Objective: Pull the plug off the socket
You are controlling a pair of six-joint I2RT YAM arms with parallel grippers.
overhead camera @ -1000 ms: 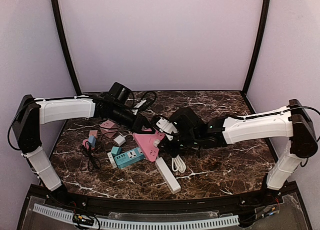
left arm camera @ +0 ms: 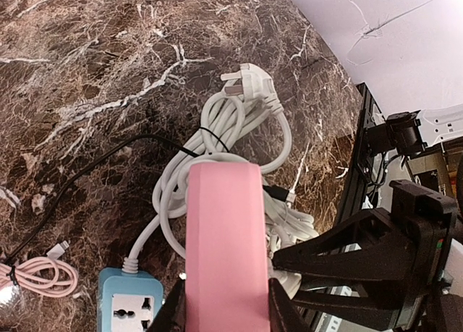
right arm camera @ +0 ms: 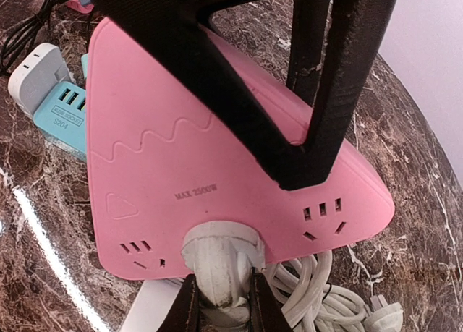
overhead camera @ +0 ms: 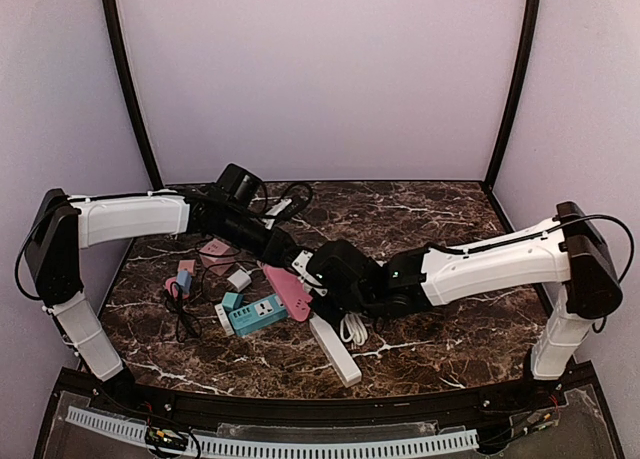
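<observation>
A pink triangular socket [right arm camera: 166,166] is held above the table, and my left gripper is shut on it. Its narrow pink edge faces the left wrist view. In the right wrist view a white plug [right arm camera: 223,256] sits against the socket's face near its lower side, with no gap showing; its prongs are hidden. My right gripper is shut on the plug's body. From the top view, the two grippers meet at the pink socket [overhead camera: 288,291], and the right gripper covers the plug there.
A blue power strip [overhead camera: 258,315], a white bar [overhead camera: 335,351] and a coiled white cable [overhead camera: 354,329] lie below the grippers. Several small pink, blue and white pieces sit to the left. The table's right side is clear.
My right gripper has moved left, closer to the left gripper. The socket now looks narrower from above, and the plug has gone out of sight behind the right gripper. The left arm barely differs.
</observation>
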